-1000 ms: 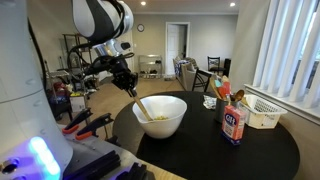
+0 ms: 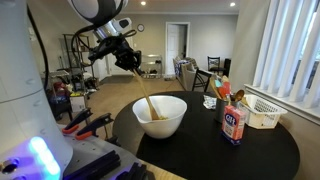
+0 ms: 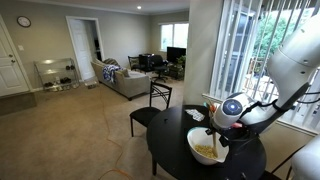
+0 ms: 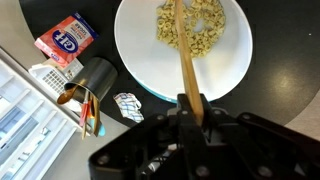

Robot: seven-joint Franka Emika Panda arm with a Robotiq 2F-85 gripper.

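A long wooden stick point(image 4: 186, 55), perhaps a spoon's handle, is held with my gripper shut around its upper part. In exterior view 1 the stick point(image 2: 150, 99) slants down into a white bowl point(image 2: 170, 112), and its broad lower end can be seen inside the bowl. My gripper point(image 2: 136, 67) is above the bowl, at its left. Pale, crumbly pieces point(image 4: 206, 28) cover part of the bowl's bottom in the wrist view. The stick's far end runs out of the wrist view's top edge.
On the dark round table point(image 2: 206, 158), a red-and-white carton point(image 2: 232, 123) stands right of the bowl. Behind it are a dark utensil holder point(image 4: 92, 79) and a white basket point(image 2: 262, 112). The table's front right is clear.
My gripper has risen with the stick over the last second and moved slightly right. The stick stands steeper and reaches higher above the bowl. The bowl stays in place.
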